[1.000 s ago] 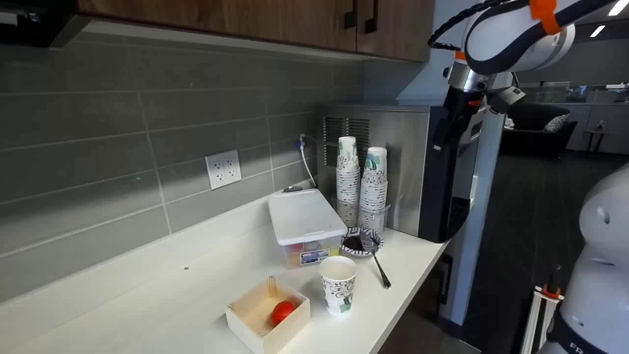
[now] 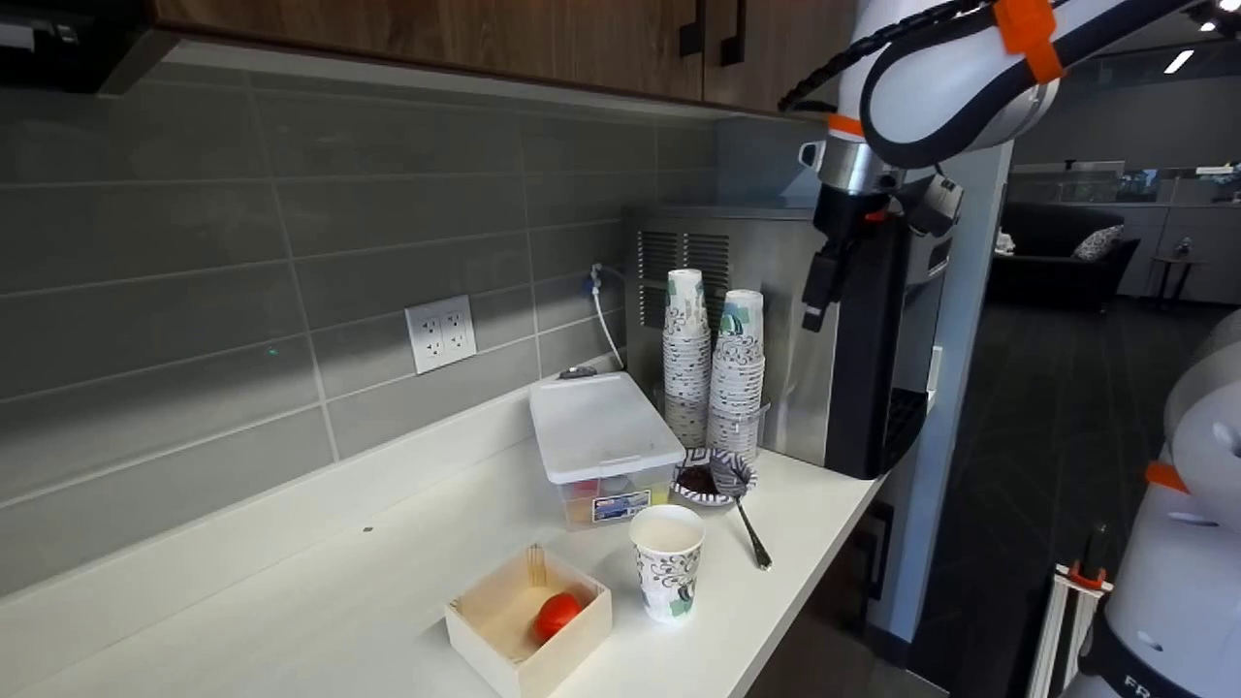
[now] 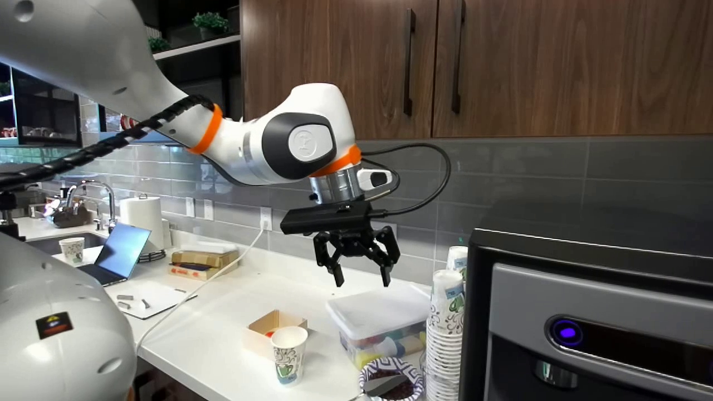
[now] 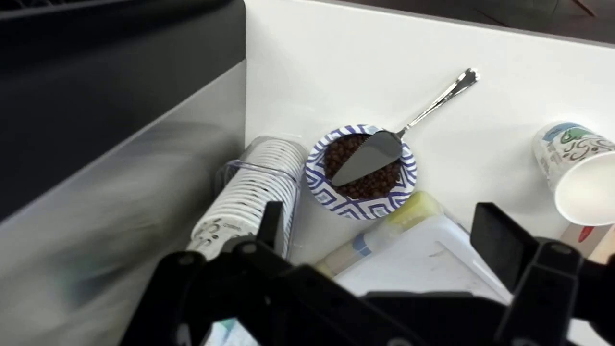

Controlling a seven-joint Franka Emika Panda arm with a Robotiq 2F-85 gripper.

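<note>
High above the counter, my gripper [image 3: 362, 280] hangs open with nothing between its fingers. Below it in the wrist view lies a patterned paper bowl [image 4: 325, 196] of dark brown beans or pellets. A silver serving spatula [image 4: 377, 153] rests across the bowl, its blade over the contents and its handle out on the counter. A single paper cup [image 2: 669, 570] stands upright on the counter near the bowl. Beside the cup sits a small wooden box [image 2: 483, 634] holding a red round object [image 2: 556, 616].
A lidded clear bin [image 2: 605, 430] stands by the wall, with stacked paper cups [image 2: 735, 396] beside it. The steel machine [image 3: 535, 280] rises close to the gripper's side. Wooden cabinets [image 3: 508, 67] hang overhead. Counter left of the wooden box is clear.
In exterior view 1 my arm and gripper have moved left and slightly lower, in front of the machine's side. The objects on the counter have not moved.
</note>
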